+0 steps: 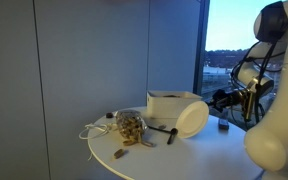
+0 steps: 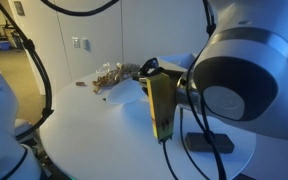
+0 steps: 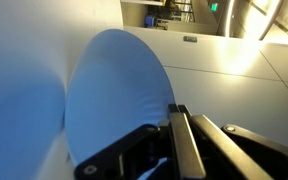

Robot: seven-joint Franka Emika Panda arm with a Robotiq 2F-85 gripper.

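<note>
A white plate (image 1: 192,120) is tipped up steeply at the right part of the table, its face turned toward the camera. My gripper (image 1: 215,102) is beside its upper right rim, shut, with the thin rim apparently between its fingers. In the wrist view the plate (image 3: 119,100) fills the middle, and its edge runs down to the shut fingers (image 3: 187,150). The exact contact at the rim is hard to make out. In the second exterior view the arm hides most of that area.
A clear bag of brown pieces (image 1: 130,125) lies left of the plate, with a few loose pieces near it. Dark-handled utensils (image 1: 163,129) rest between bag and plate. A white box (image 1: 174,106) stands behind. A dark block (image 1: 223,125) sits at right. The table's front is clear.
</note>
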